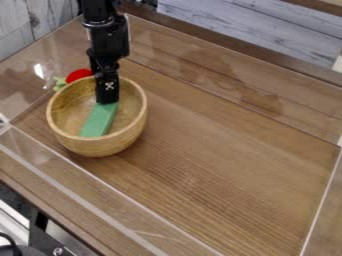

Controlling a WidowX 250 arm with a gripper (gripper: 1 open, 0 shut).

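Observation:
A wooden bowl (124, 134) sits on the left part of the table, holding a green oblong object (98, 120). My black gripper (107, 95) reaches down into the bowl from above, its tips at the upper end of the green object. Whether it grips that object is unclear. A small red object (78, 75) with a bit of green lies just behind the bowl's upper left rim, partly hidden.
The wide wooden table (227, 150) is clear to the right and in front of the bowl. A pale wall edge runs along the far left.

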